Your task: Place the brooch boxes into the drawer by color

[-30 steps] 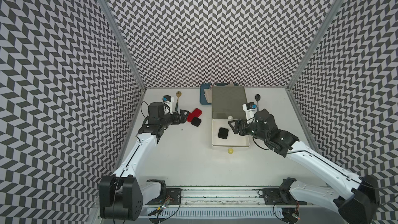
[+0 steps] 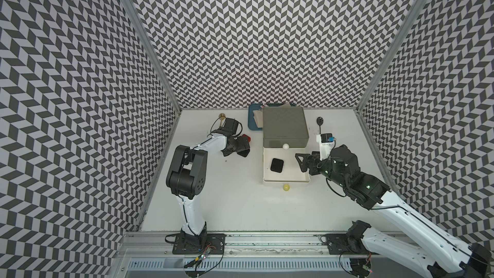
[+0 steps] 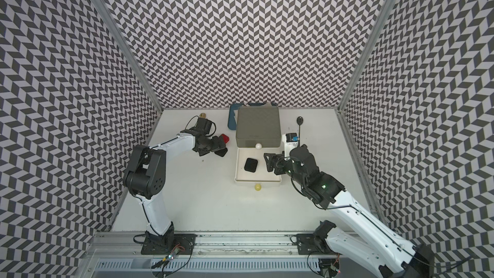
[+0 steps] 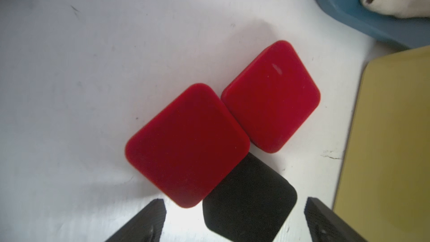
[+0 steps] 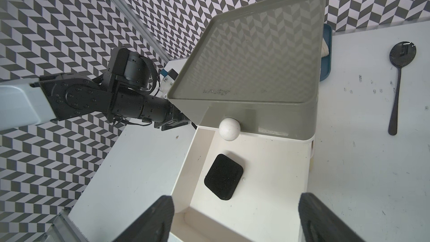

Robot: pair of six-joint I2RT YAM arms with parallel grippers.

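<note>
Two red brooch boxes, one nearer and one farther, touch each other on the white table in the left wrist view. A black brooch box lies against the nearer red one. My left gripper is over them, open, with its fingers on either side of the black box. Another black box rests in the pulled-out white drawer, toward its left side. Above the drawer's right part stands my right gripper, open and holding nothing.
The grey-topped cabinet stands behind the drawer, with a white knob at its front. A blue tray with cloth sits behind it. At right lies a dark spoon. The front table area is free.
My left arm has swung right, and its gripper now covers much of the boxes from above. My right gripper has drawn back a little to the right.
</note>
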